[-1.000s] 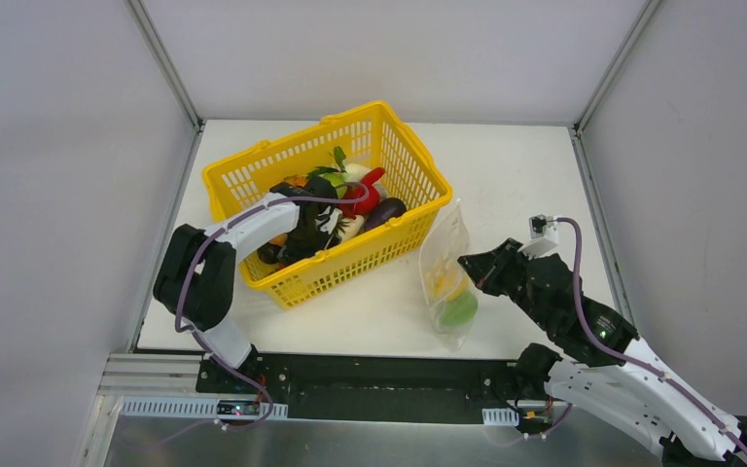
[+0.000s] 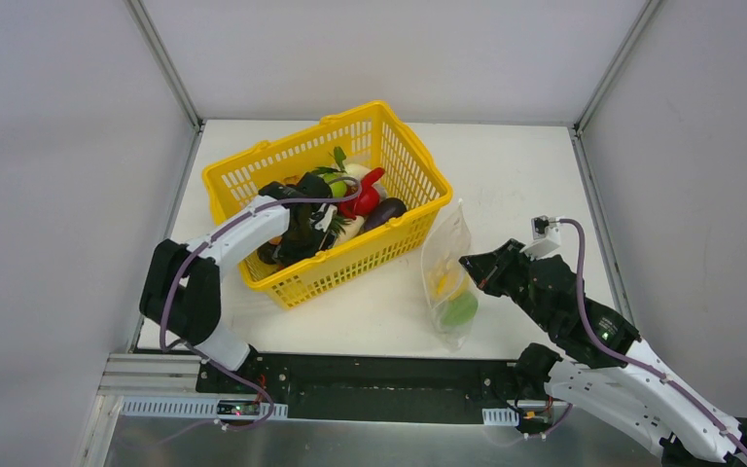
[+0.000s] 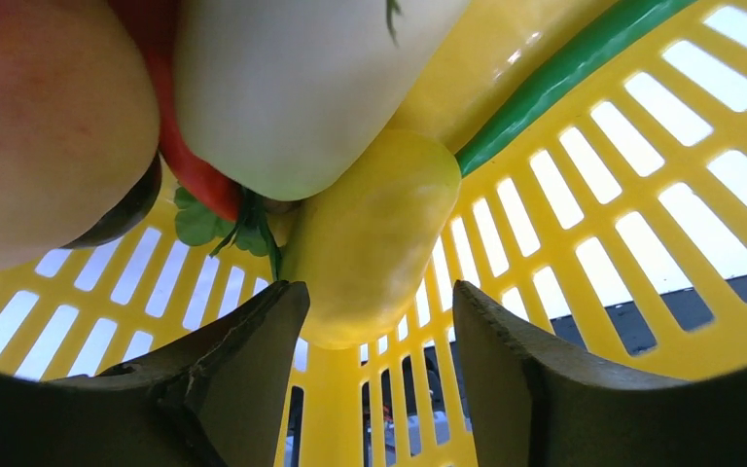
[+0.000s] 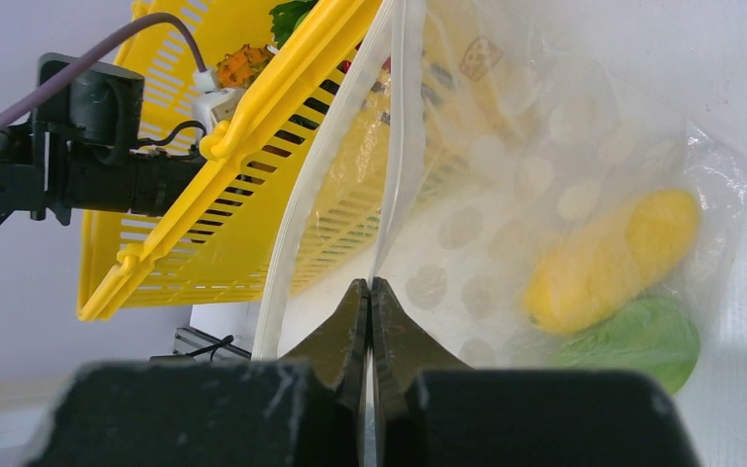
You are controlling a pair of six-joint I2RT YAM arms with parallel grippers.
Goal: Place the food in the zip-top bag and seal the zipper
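The clear zip top bag (image 4: 506, 233) stands on the table right of the yellow basket (image 2: 326, 265), its mouth partly spread. Inside it lie a yellow food piece (image 4: 613, 258) and a green one (image 4: 642, 341). At the bag's white zipper edge, my right gripper is shut on the thin rim. Down in the basket, my left gripper has its fingers apart. A yellow potato-like food (image 3: 374, 238) lies just beyond the fingertips, its lower end between them in the left wrist view; whether they touch it is unclear.
Other food crowds the basket: a white vegetable (image 3: 302, 78), a peach-like fruit (image 3: 49, 126), a green pepper (image 3: 564, 83), a red pepper (image 2: 360, 199) and an eggplant (image 2: 386, 212). Slatted basket walls surround my left gripper. Bare table (image 2: 520, 175) lies at the back right.
The left arm has shifted within the basket, its elbow swinging left. My right arm and the bag have stayed nearly still.
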